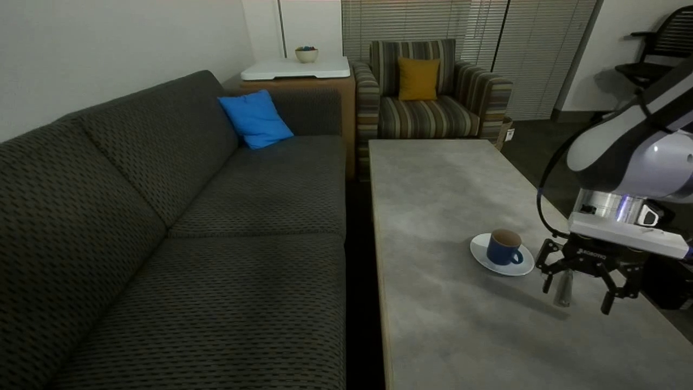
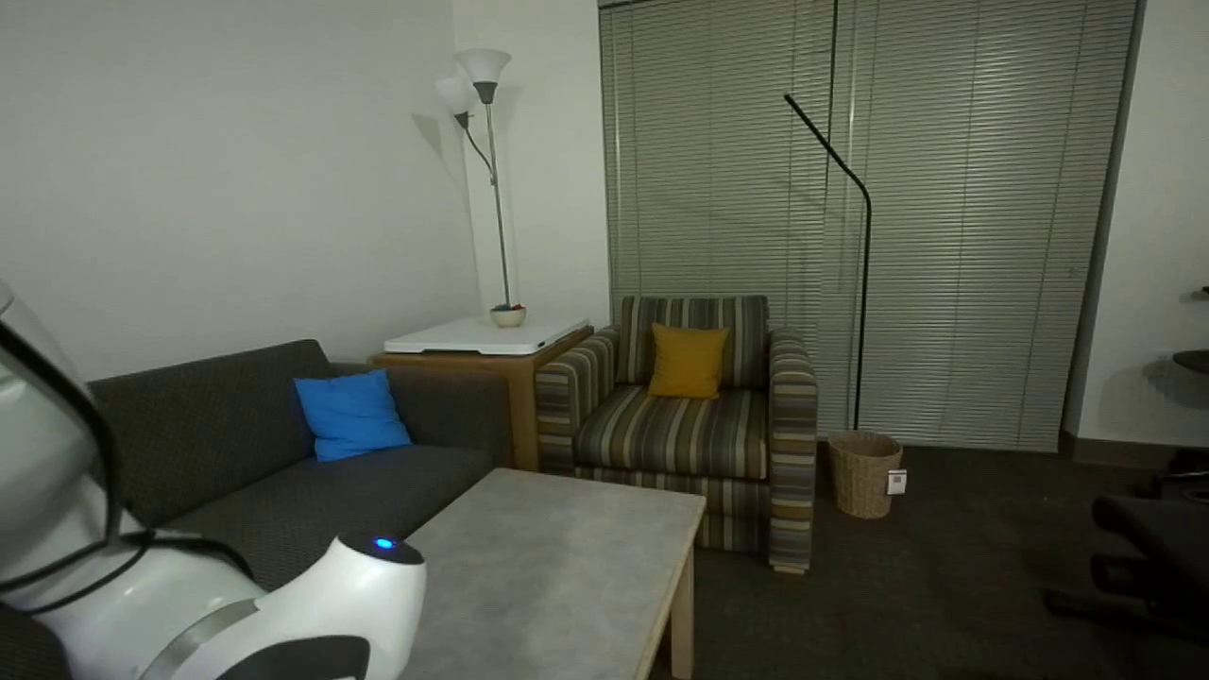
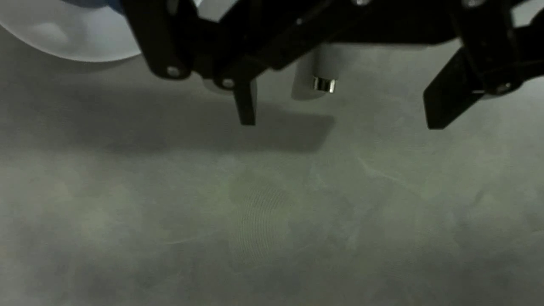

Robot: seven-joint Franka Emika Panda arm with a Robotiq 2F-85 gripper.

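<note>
My gripper point(image 1: 576, 299) is open low over the right side of the grey table, its fingers spread apart. A utensil with a thick grey handle lies on the table under it; in exterior view 1 only the handle point(image 1: 564, 290) shows, the other end being hidden behind the gripper. The wrist view shows the spoon's handle end point(image 3: 324, 84) between the gripper's point(image 3: 339, 125) two fingers, though whether it is level with them I cannot tell. A blue cup point(image 1: 502, 250) stands upright on a white saucer point(image 1: 479, 247) to the left of the gripper. Part of the saucer point(image 3: 86, 38) appears at the wrist view's upper left.
The table point(image 1: 435, 188) is bare towards the far end and along its left side. A dark sofa point(image 1: 260, 195) runs along the left, with a blue pillow point(image 1: 256, 119). A striped armchair point(image 1: 422, 120) with a yellow pillow point(image 1: 418, 79) stands beyond the table.
</note>
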